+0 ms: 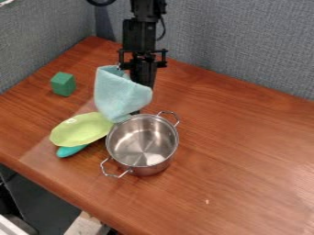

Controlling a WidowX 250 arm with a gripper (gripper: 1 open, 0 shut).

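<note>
My black gripper hangs over the back left of the table, with a light blue cloth draped from it down toward the back rim of a steel pot. The cloth hides the fingertips, so how they stand on it is not clear, but it is held up in the air by them. A yellow-green plate lies left of the pot, on top of a teal object.
A green cube sits at the left of the wooden table. The right side of the table is clear. Grey walls stand at the back and left, and the table edge is at lower left.
</note>
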